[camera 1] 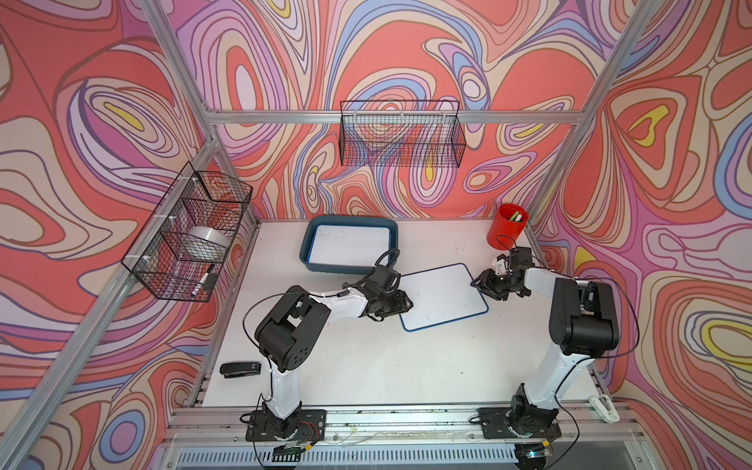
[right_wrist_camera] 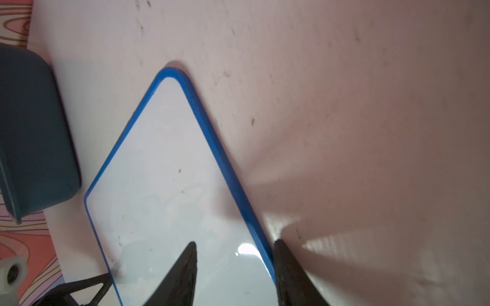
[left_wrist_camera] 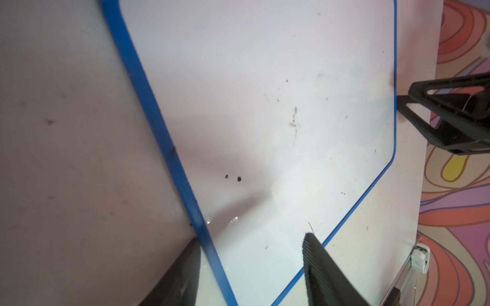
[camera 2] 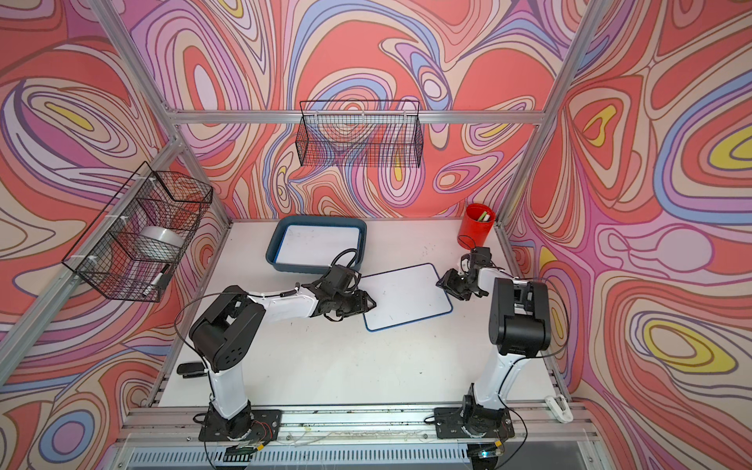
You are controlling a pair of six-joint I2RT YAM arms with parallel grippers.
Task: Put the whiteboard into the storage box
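Observation:
A white whiteboard with a blue edge (camera 1: 440,297) lies flat on the table, slightly tilted, between the grippers. My left gripper is open at the board's left edge, one finger by the blue rim. My right gripper is open at the right edge, a fingertip on or beside the rim; I cannot tell whether it touches. The teal storage box (camera 1: 348,266) stands at the back left, with a white blue-edged panel (camera 1: 348,243) inside.
A red bucket (camera 2: 474,219) with items stands at the back right. Wire baskets (camera 2: 358,133) hang on the back and left frames. A black object (camera 1: 239,368) lies at the front left. The front middle of the table is clear.

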